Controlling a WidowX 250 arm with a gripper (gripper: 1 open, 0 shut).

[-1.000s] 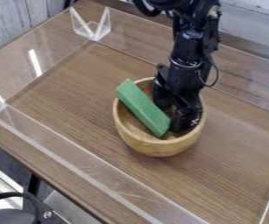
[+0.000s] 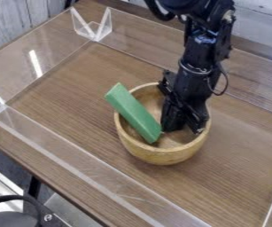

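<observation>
A wooden bowl stands on the table, right of centre. In it a green block leans steeply, its upper end sticking out past the bowl's left rim. My black gripper reaches down into the bowl just right of the block; its fingertips are dark and partly hidden, and I cannot make out anything held between them.
The wooden table is mostly clear to the left and lower right. A small clear plastic holder is at the back left. Cables and dark gaps lie along the left edge.
The green block has slid leftward. The arm has shifted slightly within the bowl.
</observation>
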